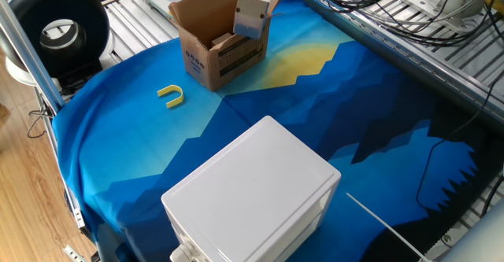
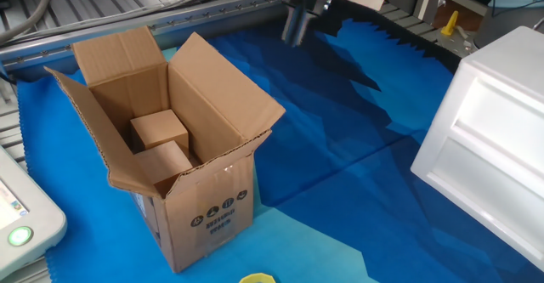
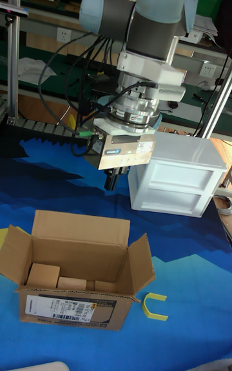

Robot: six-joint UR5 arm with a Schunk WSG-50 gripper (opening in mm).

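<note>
An open cardboard box (image 2: 208,206) stands on the blue cloth with its flaps spread. Three plain brown blocks rest inside it. My gripper (image 2: 295,30) hangs in the air beyond the box in exterior view 2, clear of its flaps. From exterior view 3, the dark fingers (image 3: 112,178) point down above the cloth, behind the box and left of the white drawer unit (image 3: 180,175). They look small and dark, so their opening is unclear. In exterior view 1 the arm's metal end covers part of the box, hiding the fingers.
A yellow U-shaped piece (image 1: 171,96) lies flat on the cloth beside the box. The white drawer unit takes up the cloth's near side in exterior view 1. Between box and unit the cloth (image 1: 236,120) is bare. A thin white rod (image 1: 383,224) lies at the right.
</note>
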